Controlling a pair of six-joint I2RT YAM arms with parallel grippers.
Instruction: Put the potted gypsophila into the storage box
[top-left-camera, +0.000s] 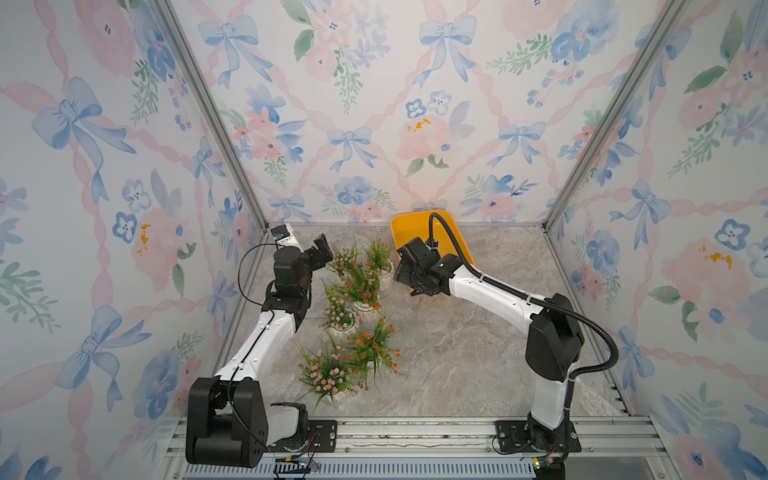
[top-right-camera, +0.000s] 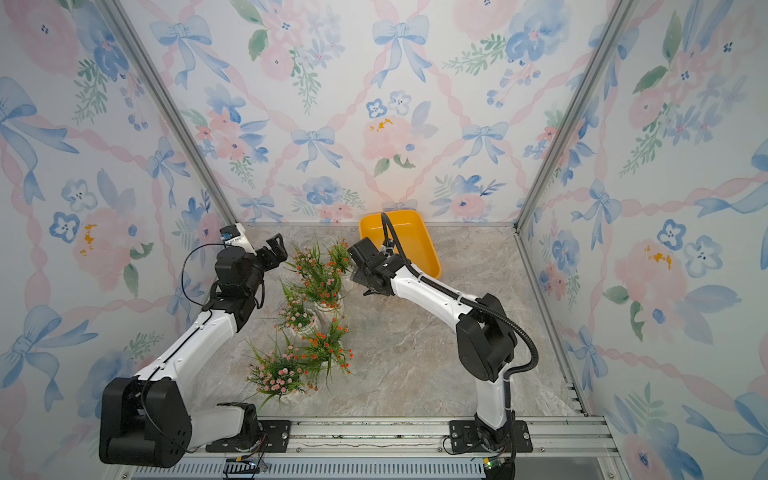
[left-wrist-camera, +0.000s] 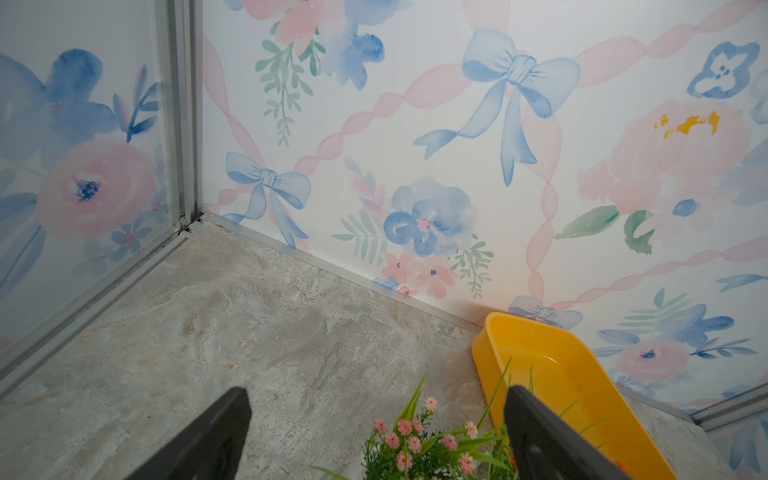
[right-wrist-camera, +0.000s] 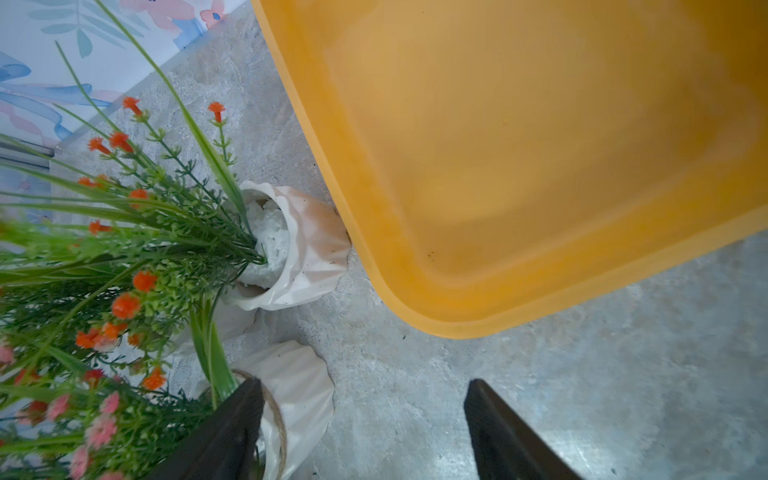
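Several white pots with pink- and orange-flowered plants stand in a cluster (top-left-camera: 360, 288) left of the yellow storage box (top-left-camera: 452, 236). In the right wrist view, an orange-flowered pot (right-wrist-camera: 312, 240) stands outside the box against its corner. My right gripper hangs over the near edge of that corner, beside another white pot (right-wrist-camera: 304, 392), fingers apart with nothing clearly held. My left gripper is open at the left of the cluster, pink flowers (left-wrist-camera: 408, 440) showing between and beyond its fingers.
The marble floor (top-left-camera: 496, 344) right of the plants is clear. Patterned walls bound the back and sides; the box stands near the back wall.
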